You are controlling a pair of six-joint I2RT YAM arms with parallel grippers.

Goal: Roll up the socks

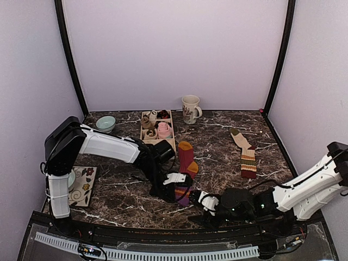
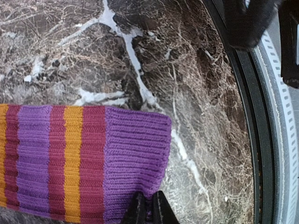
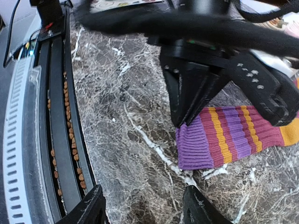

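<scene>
A striped sock (image 1: 186,163) in maroon, orange and purple lies flat, its purple cuff (image 2: 135,144) toward the table's front. My left gripper is shut on the cuff at a corner, seen in both wrist views. My right gripper is low over bare marble, apart from the sock, its fingers apart with nothing visible between them. A second sock (image 1: 247,163), beige with stripes and a brown toe, lies at the right.
A wooden divided box (image 1: 157,141) with rolled items stands at the back, a mug (image 1: 190,109) beside it. A bowl (image 1: 105,124) is at back left, a floral board (image 1: 82,193) at left. The front edge (image 3: 58,130) borders the marble.
</scene>
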